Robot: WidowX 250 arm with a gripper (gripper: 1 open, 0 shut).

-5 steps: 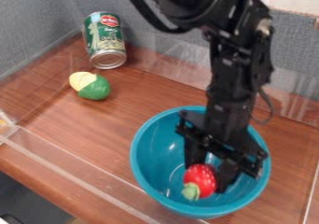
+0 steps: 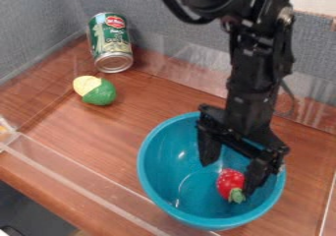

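A blue bowl (image 2: 178, 186) sits at the front right of the wooden surface, holding a red strawberry (image 2: 231, 184) with a green end, lying on the right side of its floor. My black gripper (image 2: 235, 158) hangs over the bowl, above and around the upper part of the strawberry's area, its fingers open and not closed on the berry.
A green Del Monte can (image 2: 110, 45) stands at the back left. A small yellow-and-green object (image 2: 96, 90) lies left of centre. Grey padded walls and clear low barriers edge the wooden surface (image 2: 92, 142). The front left is free.
The gripper has risen somewhat from deeper in the bowl. The strawberry has shifted right and turned, and now shows below the fingers.
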